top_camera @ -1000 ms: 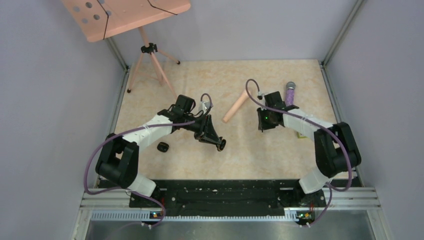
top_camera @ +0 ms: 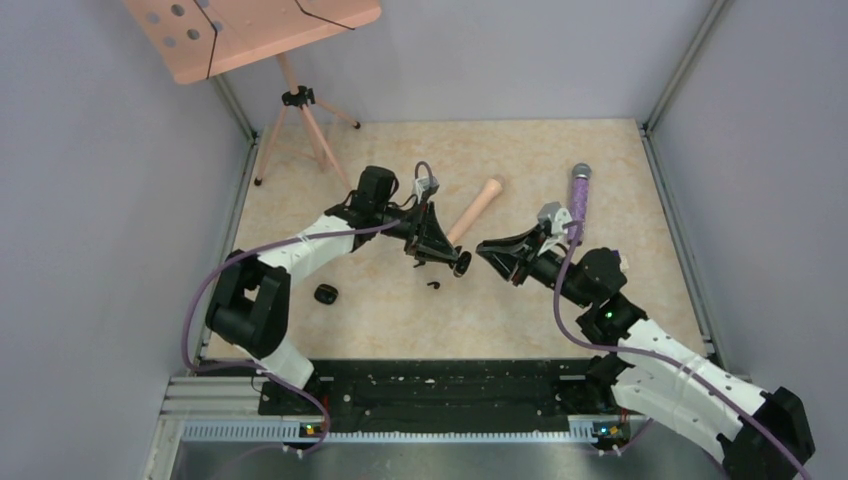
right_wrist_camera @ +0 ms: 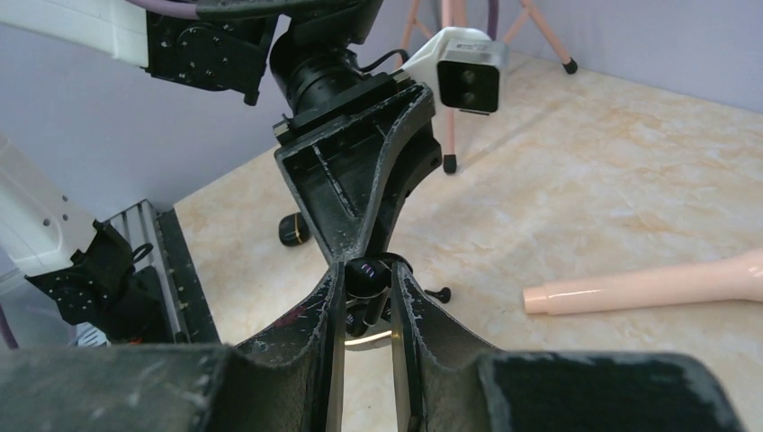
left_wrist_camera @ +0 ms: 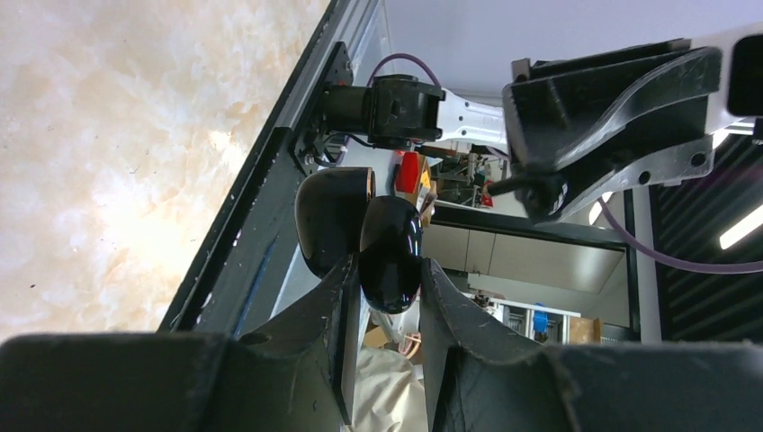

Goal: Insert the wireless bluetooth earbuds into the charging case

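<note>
My left gripper (top_camera: pixel 450 255) is shut on the black charging case (left_wrist_camera: pixel 390 252), which has its lid up, held above the table's middle. My right gripper (top_camera: pixel 485 250) points at the case from the right; in the right wrist view its fingertips stand slightly apart in front of the case, and whether anything sits between them is unclear. Small black earbuds (top_camera: pixel 434 285) lie on the table below the left gripper, one also showing beyond it (right_wrist_camera: pixel 441 294) in the right wrist view.
A peach cylinder (top_camera: pixel 475 208) lies behind the grippers. A purple microphone (top_camera: pixel 581 190) is at the back right, a small black box (top_camera: pixel 325 294) at the left. A peach stand (top_camera: pixel 310 120) is at the back left. The front-middle table (top_camera: pixel 470 330) is clear.
My left gripper has moved back and right with the case. My right arm has swung round and forward, bringing its gripper left, close to the case.
</note>
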